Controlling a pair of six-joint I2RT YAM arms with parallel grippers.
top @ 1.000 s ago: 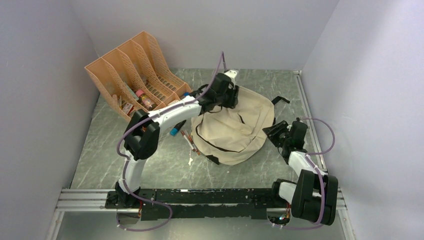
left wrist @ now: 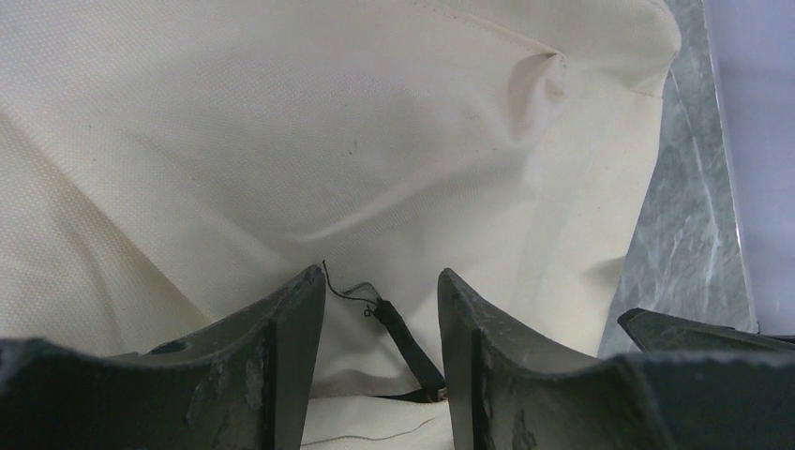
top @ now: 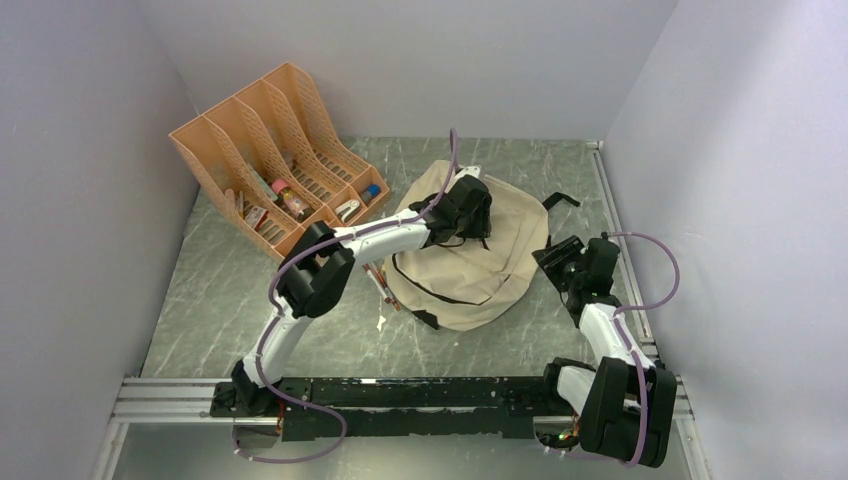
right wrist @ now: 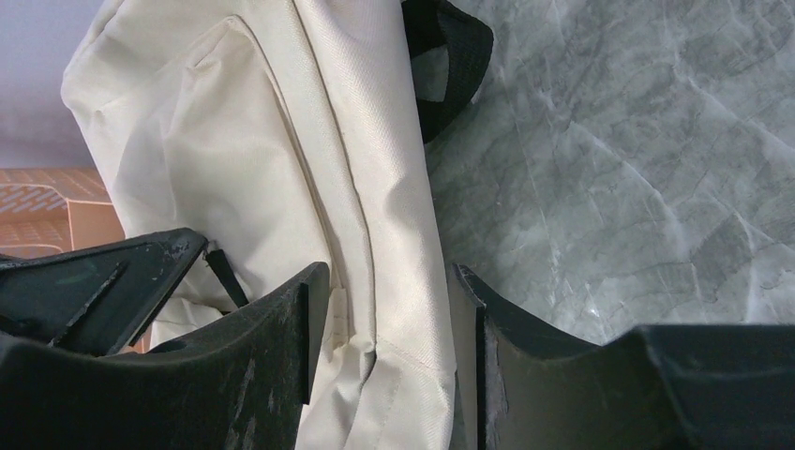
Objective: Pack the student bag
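Observation:
The cream bag point(top: 450, 290) lies on the grey floor in the top view, with a dark opening along its front. My left gripper point(top: 480, 237) stands open over its upper middle. In the left wrist view a black zipper pull point(left wrist: 405, 342) with a thin cord lies on the fabric, seen between the spread fingers; nothing is clamped. At the bag's right edge is my right gripper point(top: 537, 254). In the right wrist view its fingers point(right wrist: 314, 323) are apart, with the folded bag edge point(right wrist: 403, 253) showing between them, not pinched.
An orange divided rack point(top: 285, 150) stands at the back left, holding a pink-capped bottle point(top: 292, 200) and several small items. Pens point(top: 381, 285) lie left of the bag. A black strap point(top: 562, 199) sticks out on the right. Clear floor lies front left.
My left gripper has moved right and toward the front, over the zipper pull. The right gripper has shifted slightly right. A blue-ended item left of the bag is now hidden behind the left arm.

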